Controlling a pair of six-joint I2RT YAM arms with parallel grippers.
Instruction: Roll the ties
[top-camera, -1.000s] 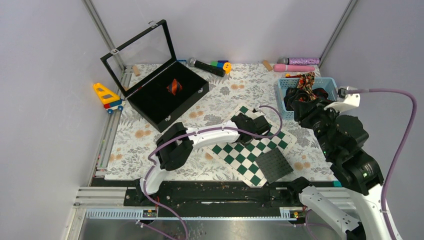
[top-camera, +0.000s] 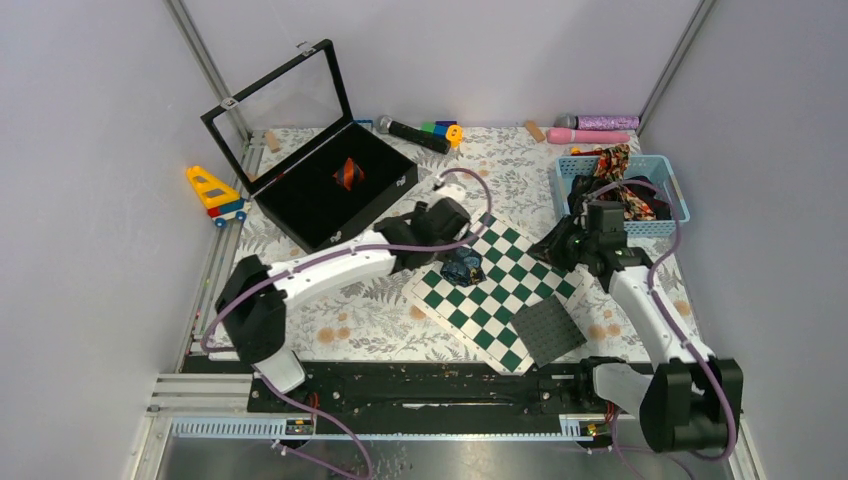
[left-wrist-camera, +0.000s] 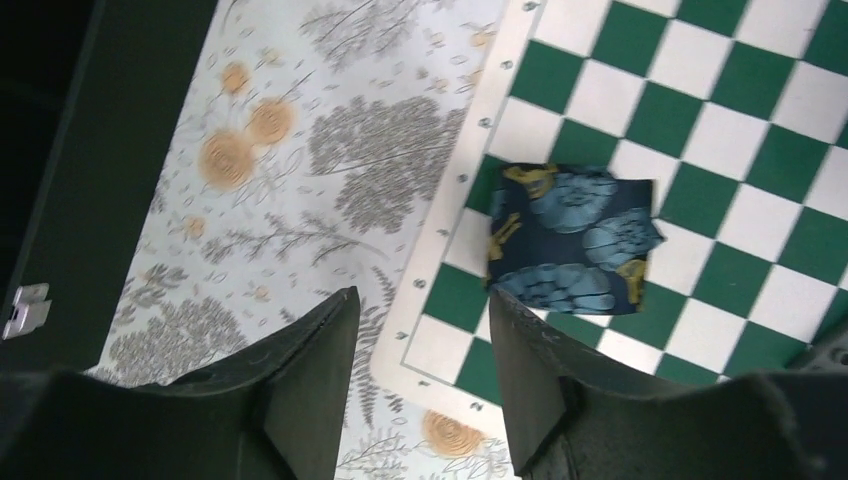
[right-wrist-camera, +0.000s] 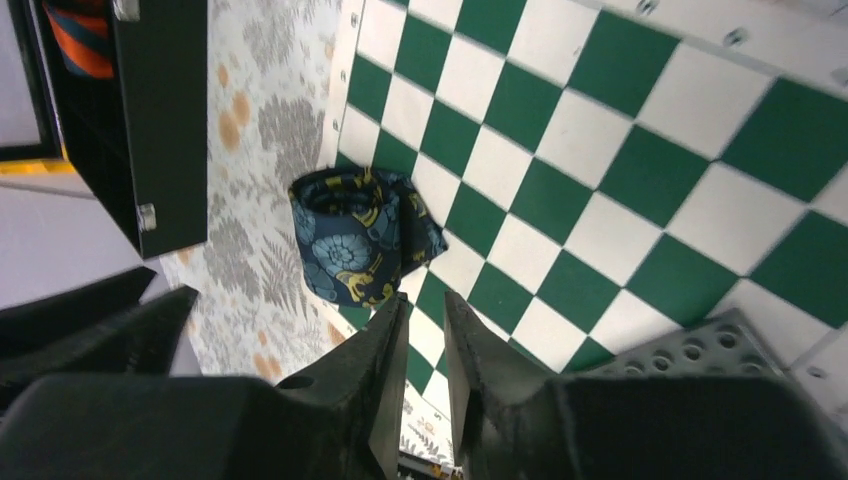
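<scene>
A dark blue flowered tie (top-camera: 463, 267), coiled into a loose roll, sits on the left part of the green-and-white checkered board (top-camera: 505, 290). Seen from the right, the tie (right-wrist-camera: 350, 245) stands on edge with a hollow middle, and its pointed end lies out on the board. In the left wrist view the tie (left-wrist-camera: 575, 240) shows from above. My left gripper hovers left of it, part open and empty. Above the board's right side is my right gripper, its fingers a narrow gap apart with nothing between them.
An open black box (top-camera: 335, 195) at the back left holds an orange-and-dark rolled tie (top-camera: 348, 174). More ties fill the blue basket (top-camera: 562, 180) at the back right. A dark grey pad (top-camera: 548, 330) covers the middle of the board's front-right edge. Microphones (top-camera: 413, 134) line the back.
My left arm has moved left and back, leaving the blue tie uncovered. My right arm has come from beside the basket inward to the left, over the board.
</scene>
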